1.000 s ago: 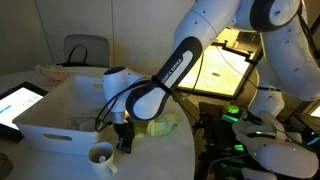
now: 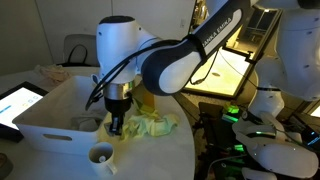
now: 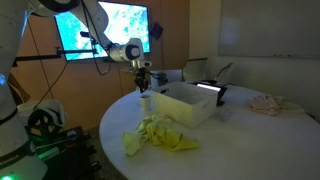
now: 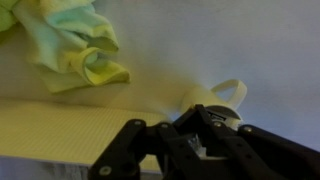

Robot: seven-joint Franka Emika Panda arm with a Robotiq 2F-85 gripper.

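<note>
A white mug (image 2: 101, 156) stands on the table near the front of the white box. My gripper (image 2: 114, 128) is above the table just behind and to the right of the mug's rim, pointing down. Seen from above in the wrist view, the mug (image 4: 212, 100) and its handle lie partly behind my dark fingers. The fingers look nearly closed on something small, too dark and blurred to identify. In the second exterior view the mug (image 3: 146, 103) stands upright below the gripper (image 3: 140, 85).
A yellow-green cloth (image 2: 152, 124) lies crumpled to the right of the mug. Behind stands a large open white box (image 2: 60, 138), with a lit screen (image 2: 18, 106) at its left. The table front (image 2: 160, 158) is clear.
My arm has risen and come nearer to the camera, with the gripper lifted from low beside the mug to higher by its rim. Mug, box and cloth have stayed put.
</note>
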